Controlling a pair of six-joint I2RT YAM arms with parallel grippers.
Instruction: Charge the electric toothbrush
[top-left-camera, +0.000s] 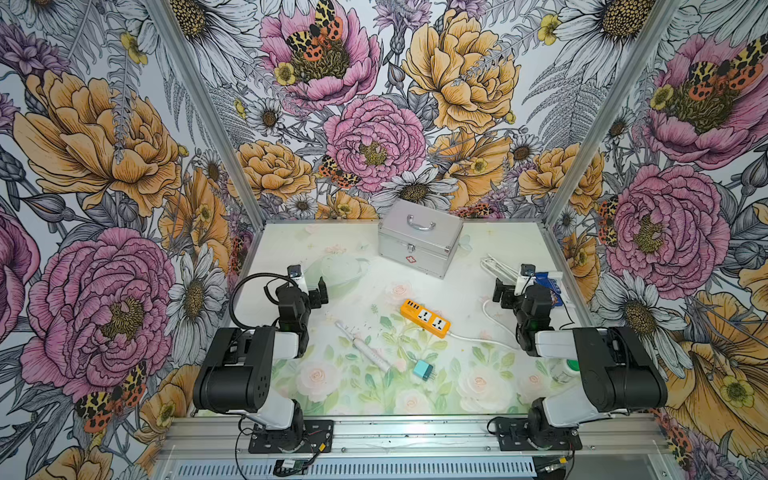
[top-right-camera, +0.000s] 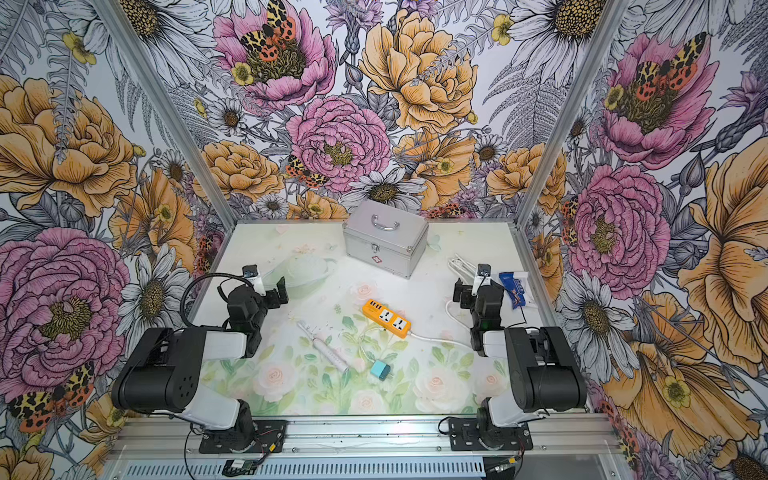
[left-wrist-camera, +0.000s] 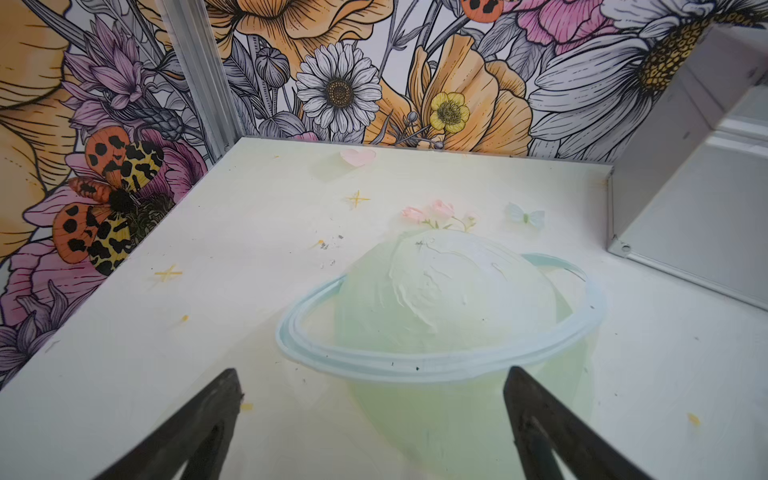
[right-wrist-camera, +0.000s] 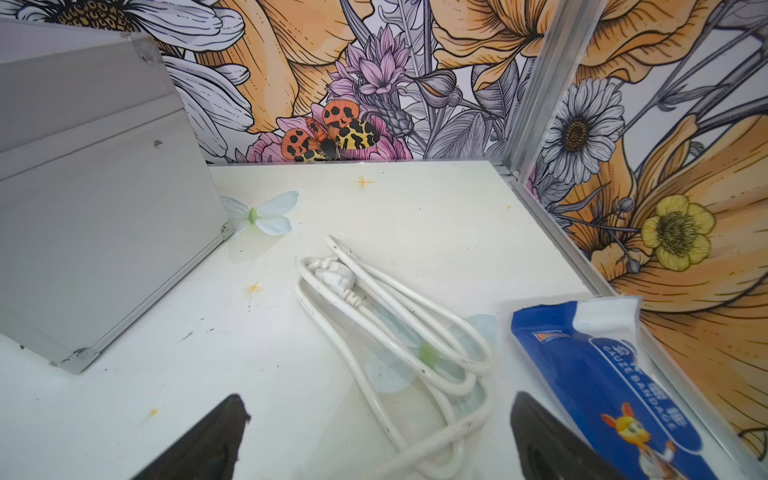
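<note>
A white electric toothbrush (top-left-camera: 364, 348) lies on the table, left of centre. Near its lower end sits a small teal block (top-left-camera: 424, 369), apparently a charger. An orange power strip (top-left-camera: 424, 318) lies to the upper right of both, with a white cord leading right. My left gripper is open above the left side of the table, with nothing between its fingers. My right gripper is open over the right side, above the coiled white cord (right-wrist-camera: 400, 328), holding nothing.
A silver metal case (top-right-camera: 384, 240) stands at the back centre. A blue gauze bandage pack (right-wrist-camera: 600, 376) lies at the right edge. The back left of the table (left-wrist-camera: 200, 240) is clear.
</note>
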